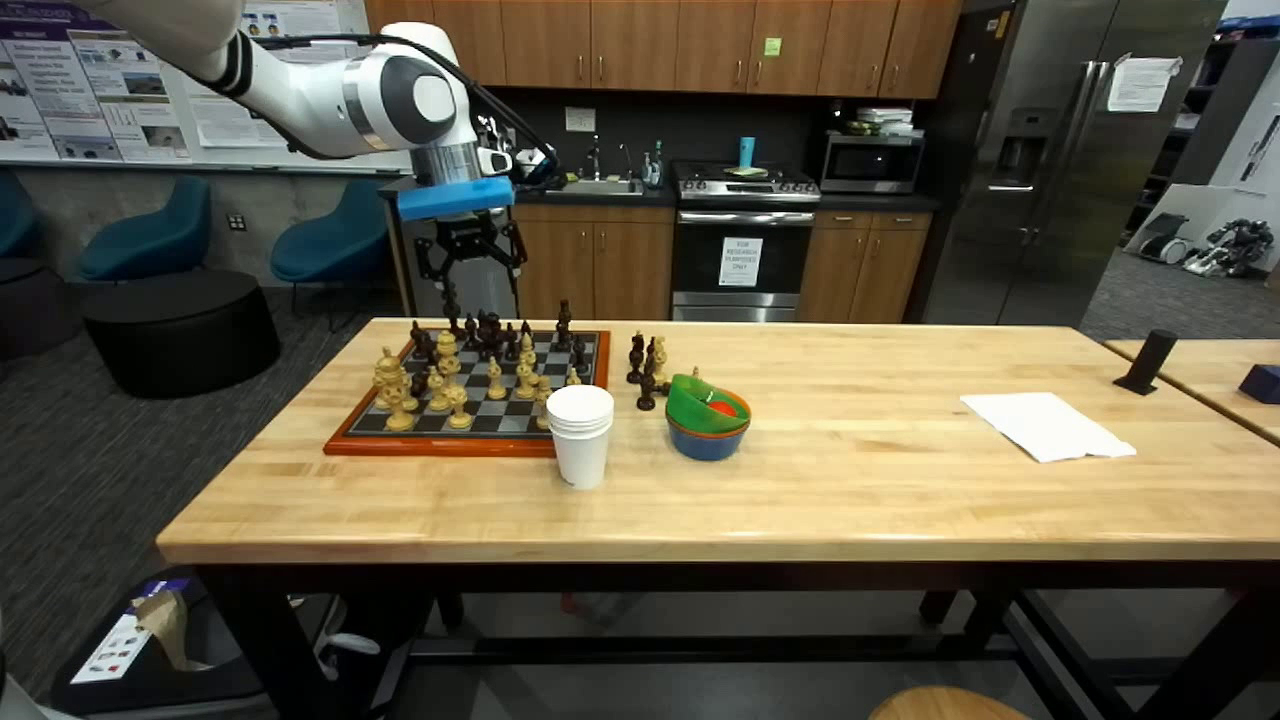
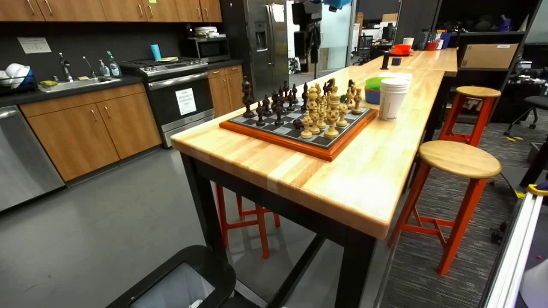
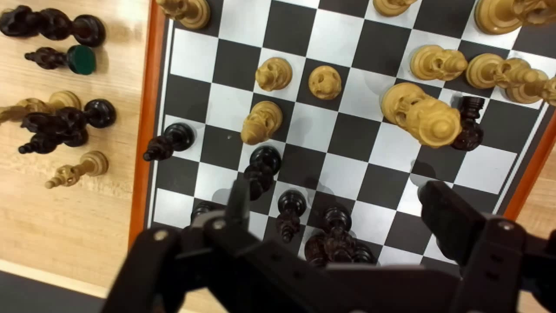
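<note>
Over the chess board (image 1: 480,444) my gripper (image 1: 480,288) hangs above the dark pieces at the far side, its fingers spread with nothing held. From the wrist view, the open gripper spans several dark pieces on the squares below, including a dark piece (image 3: 292,208) between the fingers. A tall light piece (image 3: 417,114) stands near a dark piece (image 3: 469,125) that appears to lie on its side. Dark and light pieces stand mixed on the board. In the second exterior view, the gripper (image 2: 308,51) shows only in part at the top edge.
Off the board stand several captured pieces (image 1: 645,372). White stacked cups (image 1: 581,438) stand close to the board's near right corner, beside a blue bowl (image 1: 705,444) with a green bowl (image 1: 696,402) in it. Paper (image 1: 1044,426) lies to the right; the table between is clear.
</note>
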